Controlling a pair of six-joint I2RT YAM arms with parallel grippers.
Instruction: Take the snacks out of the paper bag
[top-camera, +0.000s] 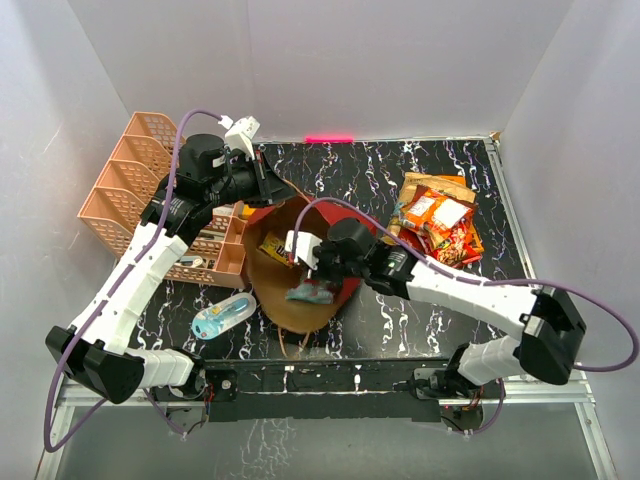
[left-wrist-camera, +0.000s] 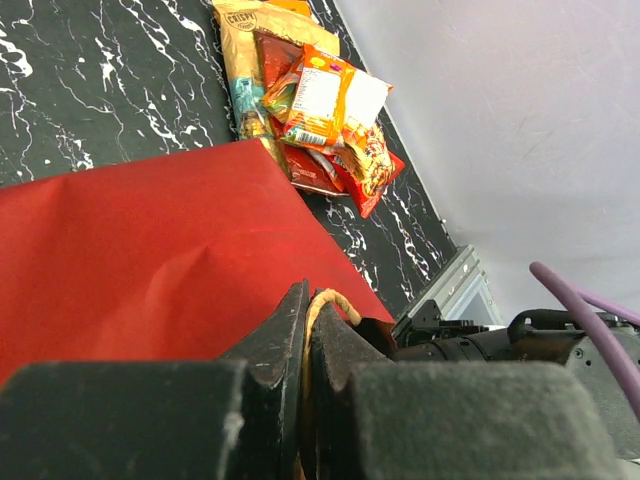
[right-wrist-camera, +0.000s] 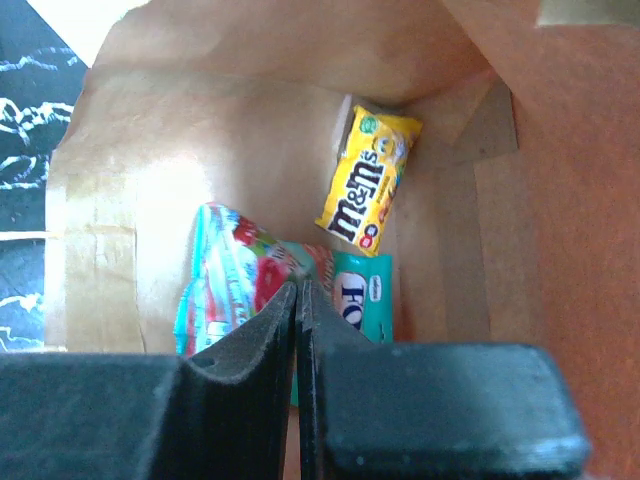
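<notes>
The red-sided paper bag (top-camera: 278, 292) lies with its opening toward the front. My left gripper (top-camera: 279, 192) is shut on its rope handle (left-wrist-camera: 327, 299), which passes between the fingers. At the bag's mouth, my right gripper is shut on a teal and red snack packet (right-wrist-camera: 222, 275), its printed film bunched just beyond the fingertips. A yellow M&M's packet (right-wrist-camera: 370, 180) remains inside, against the brown wall. Out on the table at the right is a pile of snack packets (top-camera: 438, 217), orange and red ones on top.
A peach plastic compartment organizer (top-camera: 122, 190) stands at the left. A pale blue packaged item (top-camera: 223, 316) lies in front of it. Dark marbled table (top-camera: 405, 320) is bare to the right of the bag, below the snack pile.
</notes>
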